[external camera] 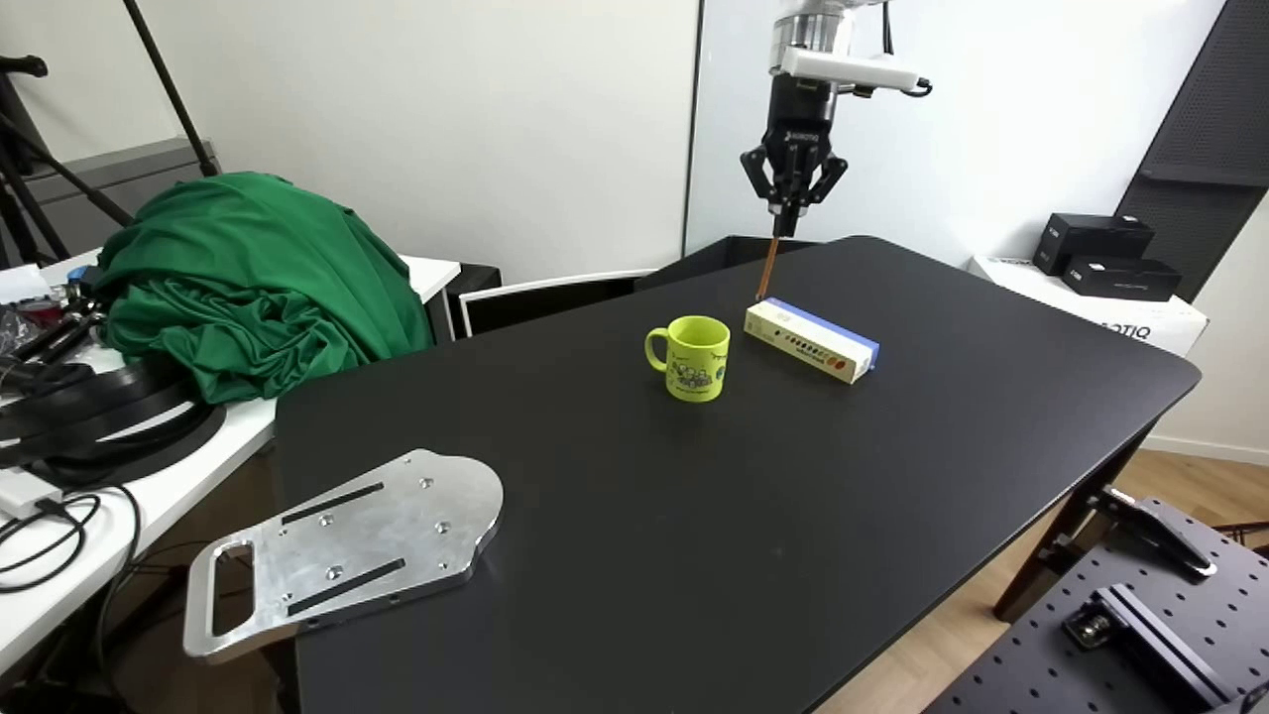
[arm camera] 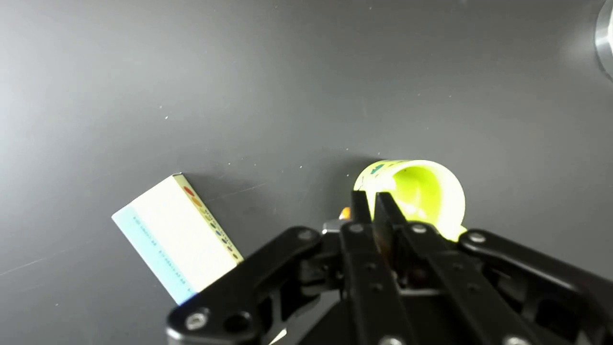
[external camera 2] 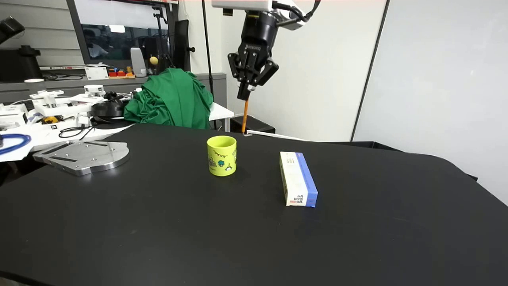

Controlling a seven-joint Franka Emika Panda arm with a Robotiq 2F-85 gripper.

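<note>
My gripper (external camera: 785, 214) is shut on a thin orange stick (external camera: 769, 264), perhaps a pencil, which points downward and tilts slightly. In the second exterior view the same stick (external camera 2: 245, 114) hangs clear of the table, beneath the fingertips. A yellow-green mug (external camera: 696, 357) with printed drawings stands upright on the table, its handle to the left in the first exterior view. Just right of the mug lies a long white and blue box (external camera: 812, 341). From the wrist, the mug (arm camera: 422, 192) shows partly behind the fingers, and the box (arm camera: 178, 235) is at the lower left.
A silver metal plate (external camera: 357, 541) lies at the left edge of the black table (external camera: 666, 559). Green cloth (external camera: 262, 280) is heaped on a white side table. Much of the black table, in front and to the right, is bare.
</note>
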